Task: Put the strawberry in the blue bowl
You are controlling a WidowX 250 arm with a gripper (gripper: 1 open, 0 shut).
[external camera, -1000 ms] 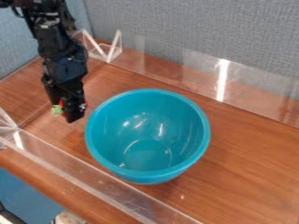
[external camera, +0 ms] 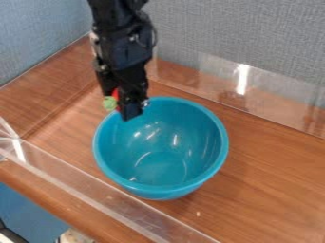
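The dark gripper comes down from the top of the camera view, at the blue bowl's far left rim. It is shut on the strawberry, which shows only as a small bit of green and red at the left of the fingers. The rest of the fruit is hidden behind the dark fingers. Below and to the right stands the blue bowl, upright on the wooden table, with nothing inside it.
Bare wooden table lies to the right of the bowl. A clear low barrier runs along the near left edge, and another along the back below grey walls.
From the table's left side, the gripper has risen and travelled right with the strawberry, up to the bowl's far left rim. The bowl has not moved.
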